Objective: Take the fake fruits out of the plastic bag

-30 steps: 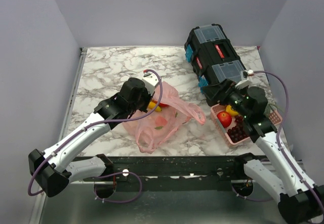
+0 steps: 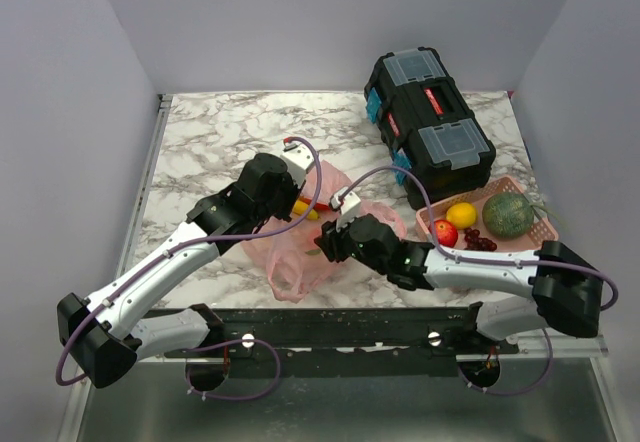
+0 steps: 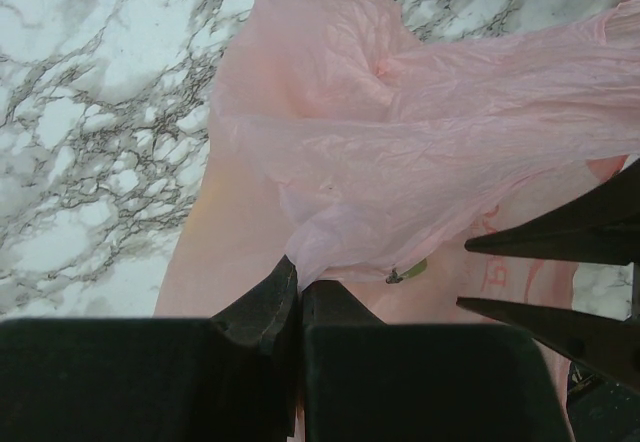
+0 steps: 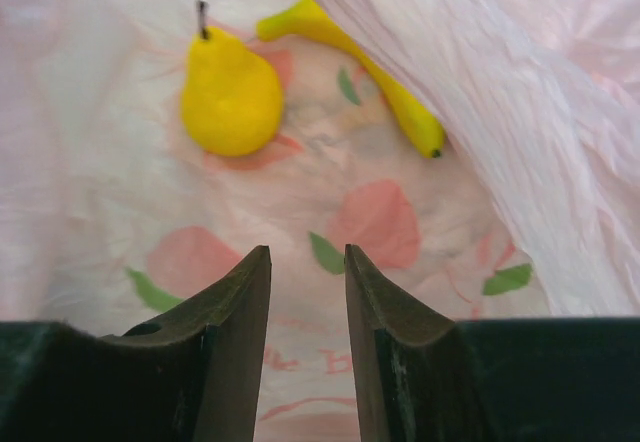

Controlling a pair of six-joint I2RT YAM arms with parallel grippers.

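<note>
The pink plastic bag lies crumpled on the marble table. My left gripper is shut on its gathered plastic. My right gripper is over the bag's inside, its fingertips somewhat apart with no fruit between them. Beyond them a yellow pear and a yellow banana lie in the bag, the banana partly under a fold.
A pink basket at the right holds a watermelon, lemon, red apple and grapes. A black toolbox stands at the back right. The table's back left is clear.
My right gripper has swung left from over the basket to inside the bag's area, coming lower toward the fruit. My left gripper stays in place.
</note>
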